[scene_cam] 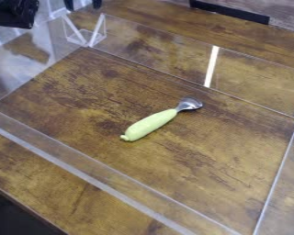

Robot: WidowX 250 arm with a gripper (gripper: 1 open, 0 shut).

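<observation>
A utensil with a pale green handle [150, 124] and a short metal head [189, 105] lies diagonally on the wooden surface inside a clear-walled enclosure, its head toward the back right. Dark parts of the robot [12, 11] show at the top left edge, apart from the utensil; they are cut off by the frame, so the gripper's fingers cannot be made out.
Clear acrylic panels [88, 188] border the work area on several sides, with white strips on the back panel. The wooden surface [82, 92] around the utensil is bare. A dark bar [230, 11] lies along the back.
</observation>
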